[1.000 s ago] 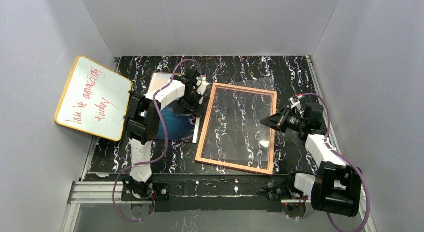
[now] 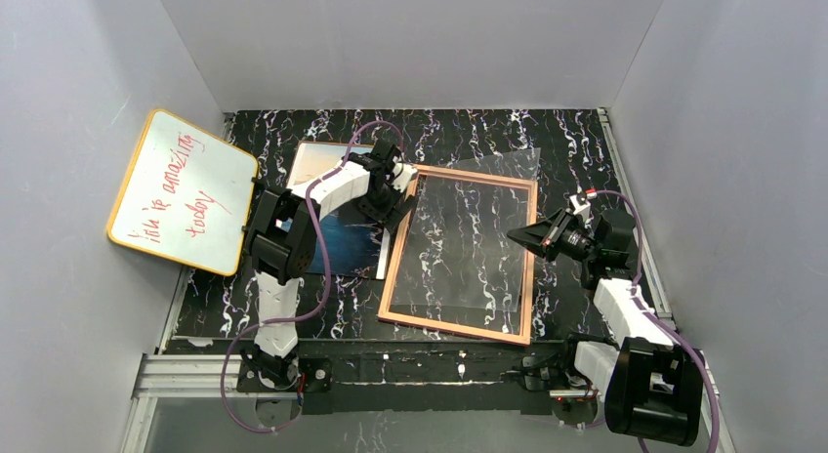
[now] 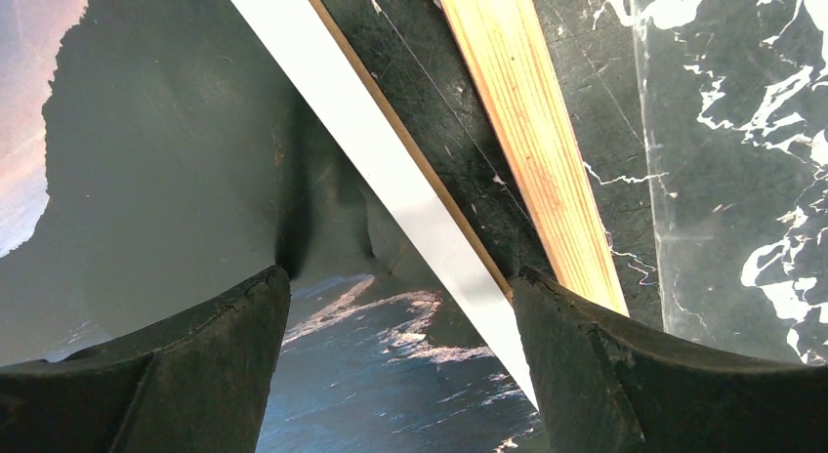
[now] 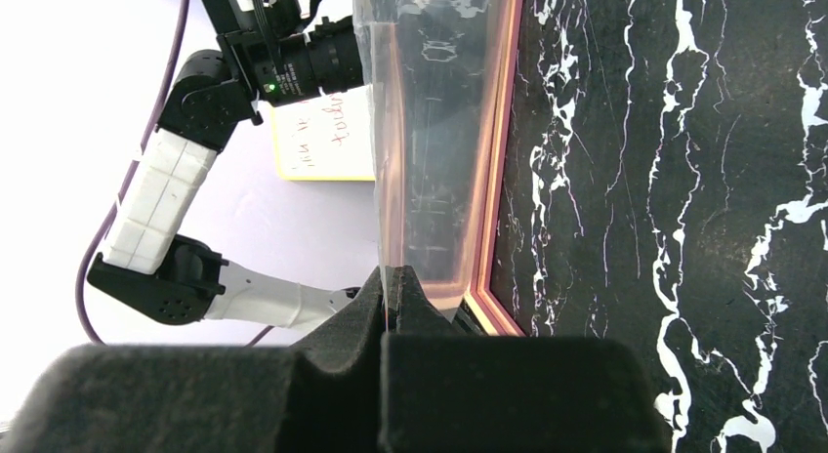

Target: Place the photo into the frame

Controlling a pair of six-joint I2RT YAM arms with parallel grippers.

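The photo (image 2: 339,246), dark blue with a pale top and a white border (image 3: 391,160), lies on a thin board at the left. Right of it is the light wooden frame (image 2: 394,267). A clear sheet (image 2: 513,163) lies over the frame and reaches past its far side. My left gripper is open above the photo's right edge, its fingers apart with nothing seen held between them. At the frame's right side, my right gripper is shut on the clear sheet's edge; the sheet (image 4: 430,150) stretches away from its tips.
A whiteboard (image 2: 186,194) with red writing leans at the left wall. Only a narrow strip of black marbled table (image 3: 469,160) separates photo and frame. Free tabletop (image 2: 444,131) shows at the back.
My left gripper has moved slightly right, toward the frame. The frame has shifted a little left and nearer. The clear sheet's near edge now lies farther back; the right gripper has barely moved.
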